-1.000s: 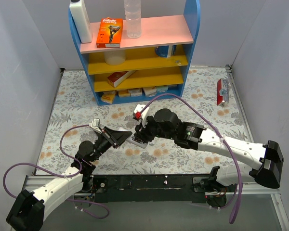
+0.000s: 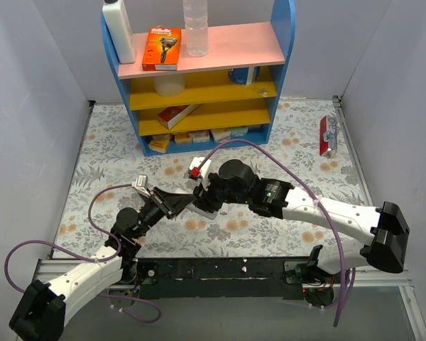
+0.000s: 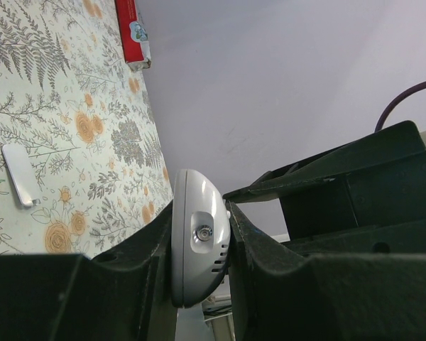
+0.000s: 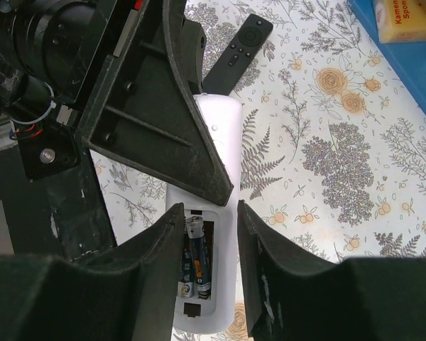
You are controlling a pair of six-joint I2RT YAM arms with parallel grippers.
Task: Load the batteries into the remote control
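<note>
A white remote control (image 4: 228,135) is held off the table by my left gripper, which is shut on it; a black left finger crosses its face in the right wrist view. The remote's open battery compartment faces up. Two dark batteries lie in it: one battery (image 4: 199,259) shows most of its length, while the other battery (image 4: 186,283) is partly covered by a right finger. Whether both are fully seated, I cannot tell. My right gripper hangs over the compartment, part open, its fingertips apart and gripping nothing visible.
On the floral table lies a flat white piece (image 3: 20,174), like a battery cover. A black remote (image 4: 238,53) rests beneath the held one. Behind stands a blue shelf (image 2: 118,71) with goods; a red box (image 2: 328,136) lies far right.
My right gripper has shifted slightly left over the held remote, covering more of it in the top view. The left arm and remote have stayed in place.
</note>
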